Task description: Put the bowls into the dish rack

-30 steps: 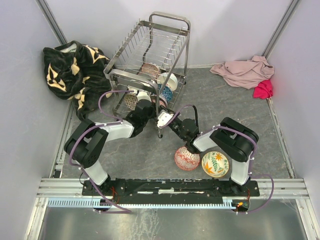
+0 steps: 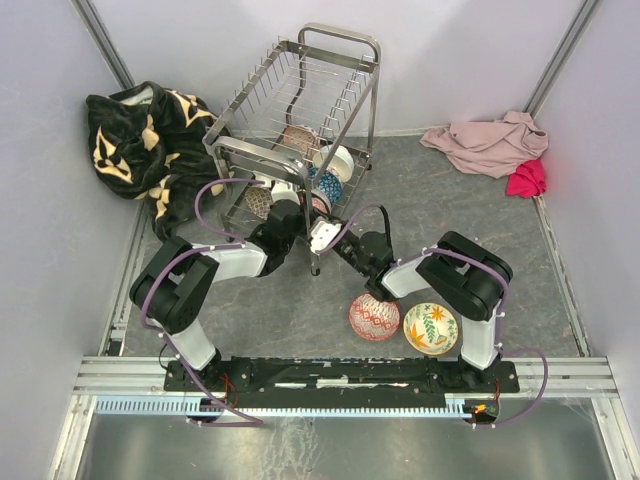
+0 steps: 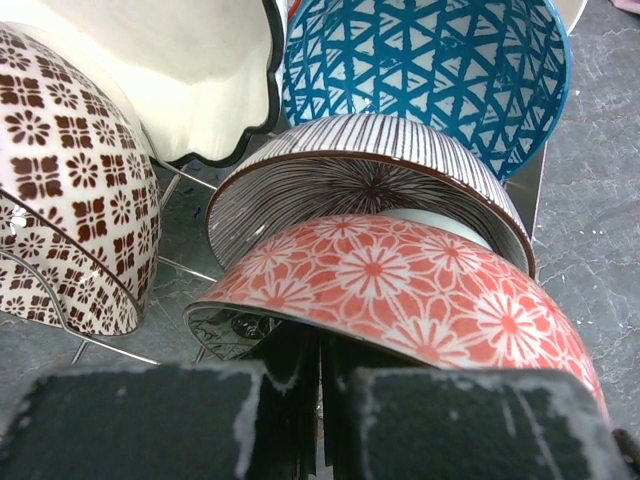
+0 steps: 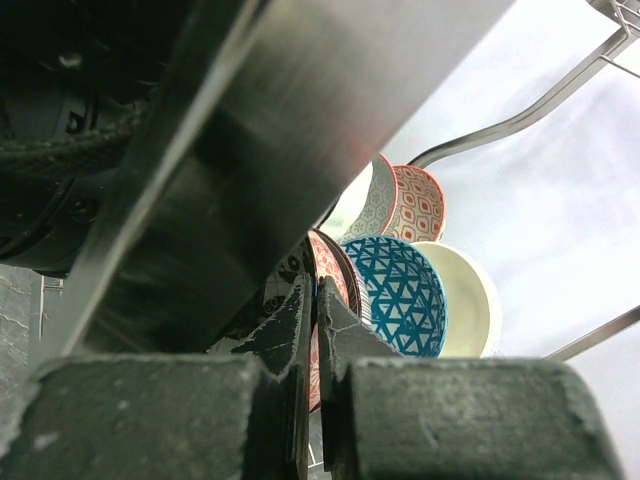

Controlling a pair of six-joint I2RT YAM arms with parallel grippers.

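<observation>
The metal dish rack (image 2: pixel 335 58) holds bowls on its lower tier: a brown floral bowl (image 3: pixel 75 170), a white bowl (image 3: pixel 180 60), a blue patterned bowl (image 3: pixel 425 70), a striped bowl (image 3: pixel 270 185) and, in front, a pink floral bowl (image 3: pixel 410 280). My left gripper is shut on the pink bowl's near rim, low inside the rack. My right gripper is shut beside the rack's front post, its tips at the pink bowl's edge as seen in the right wrist view. A red bowl (image 2: pixel 374 316) and a yellow floral bowl (image 2: pixel 430 328) lie on the table.
The rack's steel frame (image 4: pixel 200 200) closely crowds both grippers. A dark patterned blanket (image 2: pixel 140 150) lies at left, pink cloth (image 2: pixel 485 145) and red cloth (image 2: pixel 525 178) at back right. The table's right side holds cloths at the back and bowls at the front.
In the top view, my right arm and the rack's front post have shifted slightly leftward. My left arm has barely moved.
</observation>
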